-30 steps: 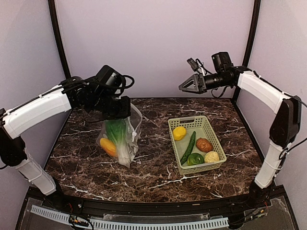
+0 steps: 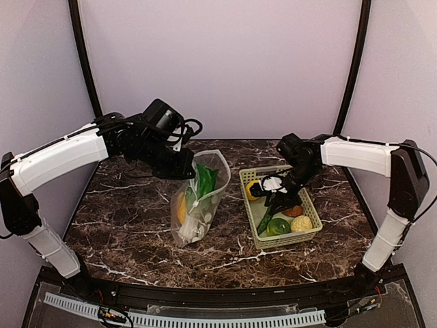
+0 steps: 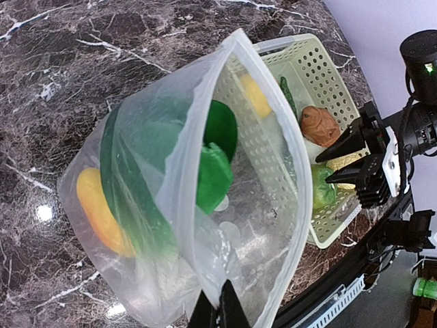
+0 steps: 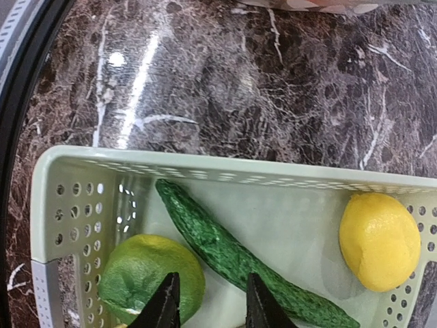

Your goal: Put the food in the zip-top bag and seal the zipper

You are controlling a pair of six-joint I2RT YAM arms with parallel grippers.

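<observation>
The zip bag (image 2: 201, 212) stands open, holding leafy greens (image 3: 215, 174) and a yellow item (image 3: 102, 208). My left gripper is shut at the bag's rim. My right gripper is part open, low over the food basket (image 4: 266, 172), fingers apart with nothing seen between them. In the basket lie a cucumber (image 4: 232, 253), a green round vegetable (image 4: 150, 273), a yellow item (image 4: 379, 242), a brown item (image 3: 319, 125) and a cream-coloured item (image 2: 301, 225).
Bare marble table (image 2: 123, 232) surrounds the bag and basket. The basket sits right of the bag, close to it.
My right gripper has come down from high at the back into the basket. My left gripper and the bag have moved right, toward the basket.
</observation>
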